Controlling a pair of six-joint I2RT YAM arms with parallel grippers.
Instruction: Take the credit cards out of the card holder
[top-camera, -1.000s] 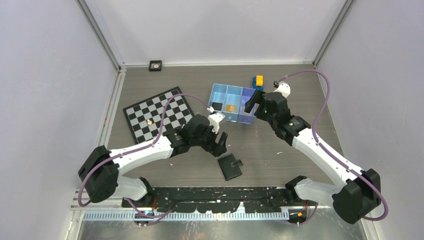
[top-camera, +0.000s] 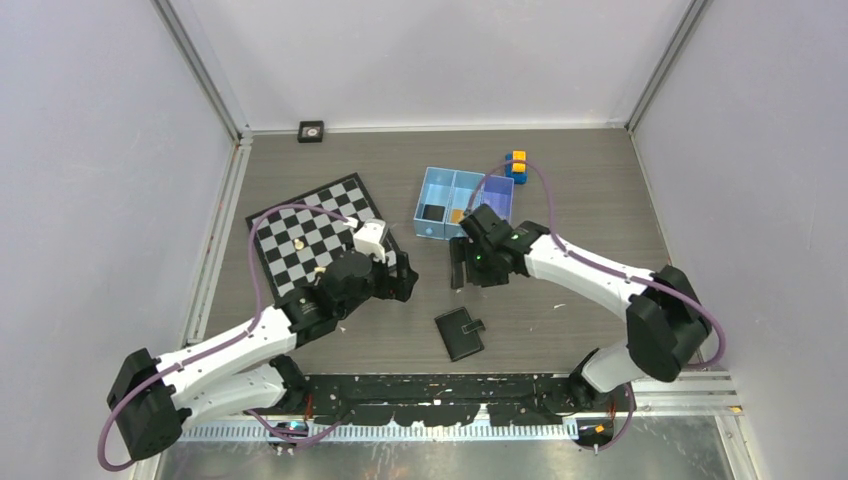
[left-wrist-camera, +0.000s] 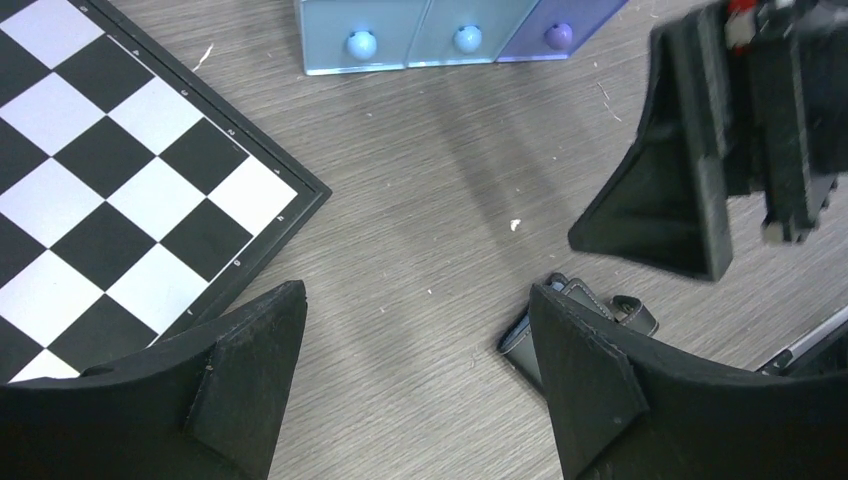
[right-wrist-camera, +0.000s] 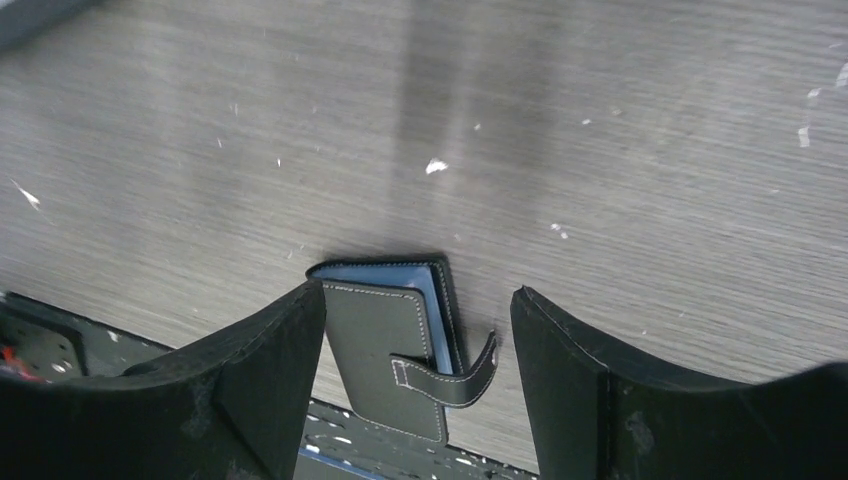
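Note:
A black card holder (top-camera: 456, 338) with a strap lies on the table near the front edge; the right wrist view shows it (right-wrist-camera: 375, 340) with a blue layer along its edge, between and beyond my right gripper's fingertips. My left gripper (top-camera: 395, 280) hangs open above the table beside the chessboard, up and left of the holder, nothing between its fingers. My right gripper (top-camera: 465, 262) is above the table over the holder's far side, its fingers apart and empty. In the left wrist view the right gripper appears at upper right, above the holder (left-wrist-camera: 530, 350).
A chessboard (top-camera: 276, 246) with small pieces lies at left. A compartment box (top-camera: 437, 185) sits at the back, with a yellow-blue toy (top-camera: 518, 162) behind it and a small black square object (top-camera: 310, 131) at the back left. Bare table surrounds the holder.
My right gripper has moved left and toward the front, from the box to above the holder's far side. My left gripper has moved left, away from the holder. The holder has not moved.

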